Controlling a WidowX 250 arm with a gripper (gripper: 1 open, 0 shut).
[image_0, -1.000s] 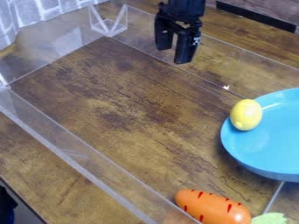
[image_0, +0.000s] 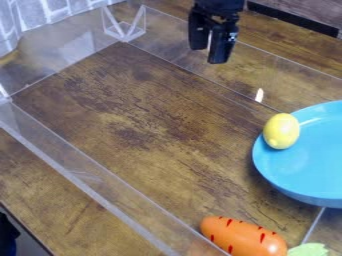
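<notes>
My black gripper (image_0: 213, 40) hangs at the top centre over the back of the wooden table, its fingers open with nothing seen between them. A yellow egg-shaped object (image_0: 281, 131) sits on the left part of a blue plate (image_0: 310, 173) at the right. An orange toy carrot (image_0: 245, 236) with red marks and a pale green top lies at the bottom right, below the plate. The gripper is well apart from all of these.
Clear plastic panels (image_0: 87, 190) border the work area along the left, back and right. The middle of the wooden table (image_0: 134, 130) is bare. A white cloth (image_0: 27, 20) shows at the top left.
My gripper has moved upward in the view, toward the back, over the last second. The plate, yellow object and carrot have not moved.
</notes>
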